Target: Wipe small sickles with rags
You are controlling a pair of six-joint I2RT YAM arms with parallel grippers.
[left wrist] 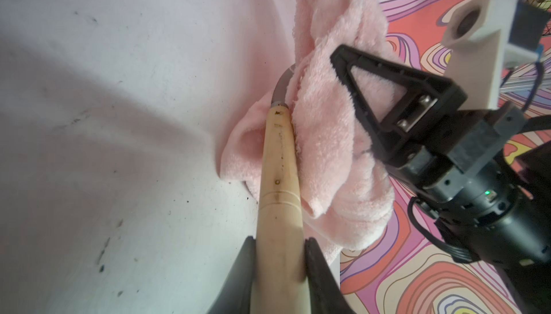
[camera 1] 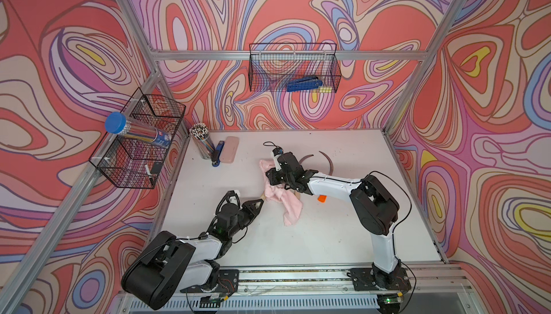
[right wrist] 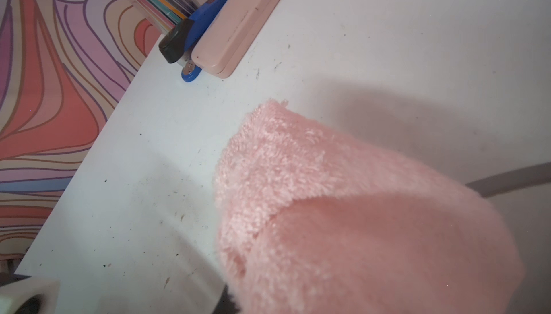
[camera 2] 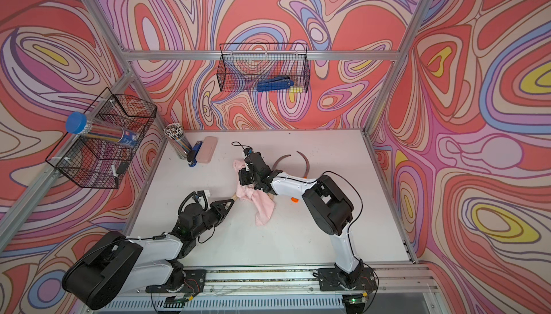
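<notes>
A sickle's wooden handle point(left wrist: 279, 170) is clamped in my left gripper point(camera 1: 259, 203). Its grey blade point(left wrist: 282, 87) runs from the handle into a bunched pink rag point(left wrist: 324, 136). My right gripper point(camera 1: 272, 175) is shut on the rag, whose folds lie against the handle's top and around the start of the blade. One loose end of the rag point(camera 1: 292, 210) hangs toward the front. Beyond the cloth, a curved grey blade point(right wrist: 510, 179) comes out on the right wrist view's right side. Cloth hides the right fingertips in that view.
Another curved blade point(camera 1: 329, 160) lies behind the right forearm, with an orange piece point(camera 1: 322, 198) in front of it. A pink case point(camera 1: 229, 149), a blue stapler point(camera 1: 218, 153) and a holder of pencils point(camera 1: 201, 140) stand at the back left. The front right table is clear.
</notes>
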